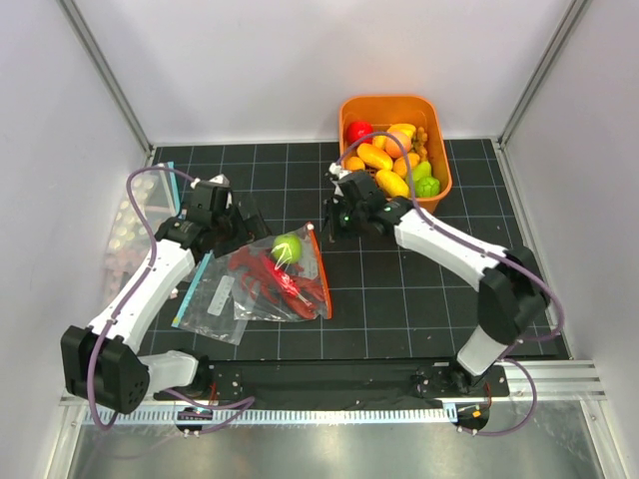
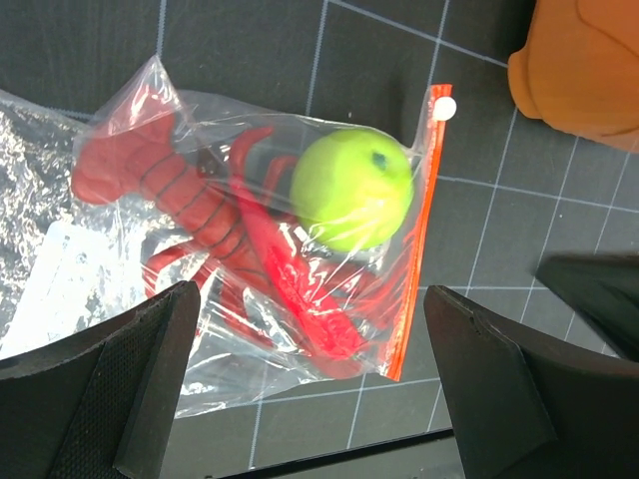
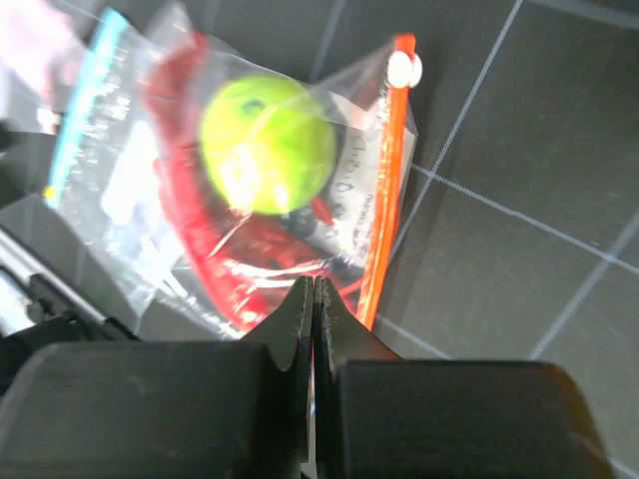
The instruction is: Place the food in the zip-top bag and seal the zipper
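A clear zip bag (image 1: 285, 274) lies on the dark tiled table, holding a red lobster (image 2: 215, 215) and a green apple-like fruit (image 3: 268, 145). Along its right edge runs an orange zipper (image 2: 419, 239), with a white slider (image 2: 444, 108) at the far end. Whether the zipper is closed along its length, I cannot tell. My left gripper (image 1: 256, 226) is open above the bag's far left side, nothing between its fingers. Just right of the slider end, my right gripper is shut, with nothing showing between its fingertips.
An orange bin (image 1: 445, 165) full of toy fruit and vegetables stands at the back right. Beneath the left end of the lobster bag shows another bag with a blue zipper (image 3: 85, 105). Further left lies a bag with pale pieces (image 1: 128, 235). Right of the zipper the table is clear.
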